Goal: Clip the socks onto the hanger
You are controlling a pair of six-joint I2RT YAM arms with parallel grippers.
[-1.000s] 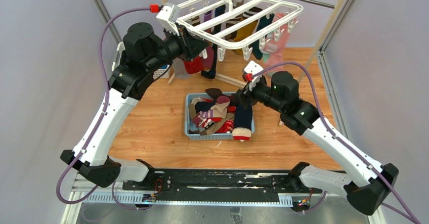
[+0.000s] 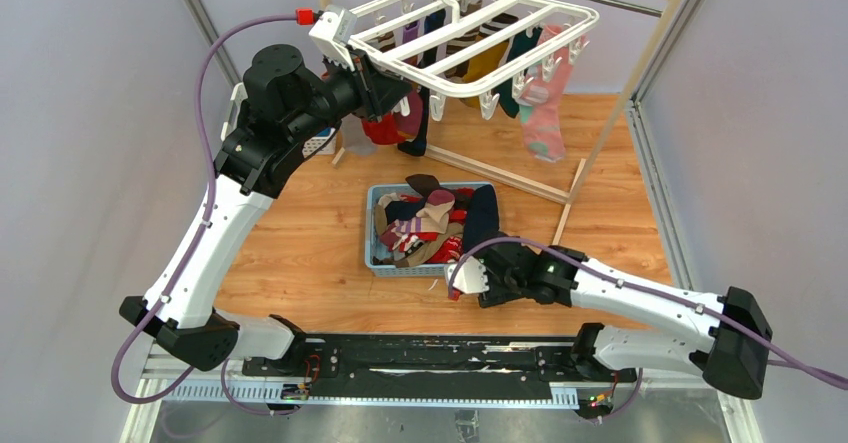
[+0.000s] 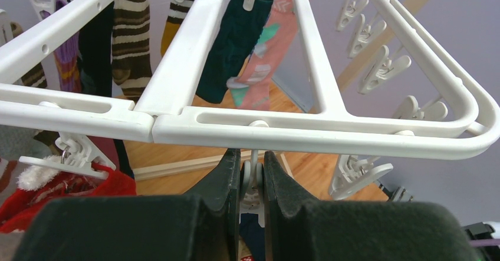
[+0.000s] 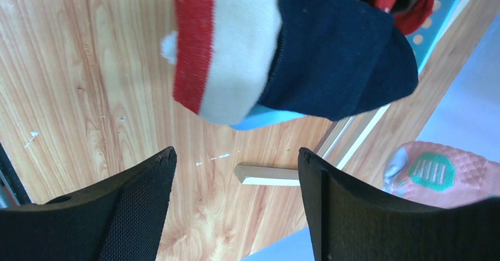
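Note:
The white hanger (image 2: 535, 3) hangs at the top of the top view with several socks clipped under it. At its front edge, my left gripper is shut on a white clip (image 3: 252, 196); the clip's lower end shows below the fingers. A navy sock with a white and red cuff (image 4: 247, 49) lies over the rim of the blue basket (image 4: 271, 116), its cuff hanging outside. Low at the basket's front right corner, my right gripper stands open, the sock ahead of its fingertips and nothing between them.
More socks (image 2: 415, 228) fill the basket. A pink sock (image 2: 545, 113) hangs at the hanger's right side, and a red sock (image 3: 71, 184) hangs left of my left gripper. The wooden stand (image 2: 490, 171) crosses the floor behind the basket. Floor left of the basket is clear.
My right arm has come down from above the basket's back right toward the viewer, to its front right corner, now covering the sock's cuff in the top view. The left arm has stayed still.

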